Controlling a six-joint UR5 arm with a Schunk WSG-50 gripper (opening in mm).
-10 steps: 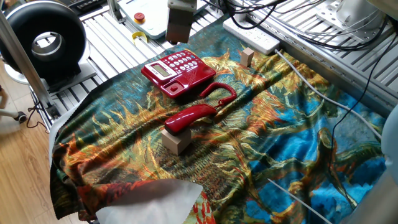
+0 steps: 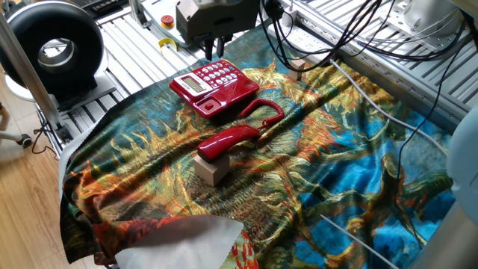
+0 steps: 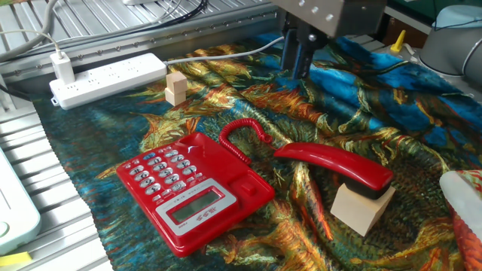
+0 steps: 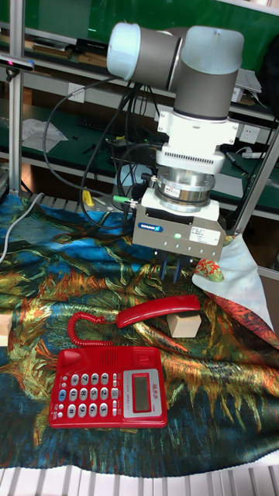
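The red telephone base [image 2: 214,88] lies flat on the patterned cloth, keypad and display facing up. Its red handset [image 3: 335,164] is off the base, one end propped on a wooden block [image 3: 361,208]. A coiled red cord [image 4: 78,329] runs between handset and base. My gripper [image 4: 169,277] hangs pointing down above the cloth, apart from the handset. Two dark fingers show a gap between them in exterior view 1, where the gripper [image 2: 214,54] appears past the phone's far side. Nothing is visible between the fingers.
Small stacked wooden blocks [image 3: 175,88] stand beside a white power strip [image 3: 109,80]. Loose black cables [image 2: 358,46] hang near the arm. A pale folded corner of the cloth [image 2: 183,243] lies at the front. The cloth is wrinkled, with open room around the handset.
My gripper has turned about its vertical axis, so both fingers now show. It has stayed near the phone's far side. Phone, handset and block have not moved.
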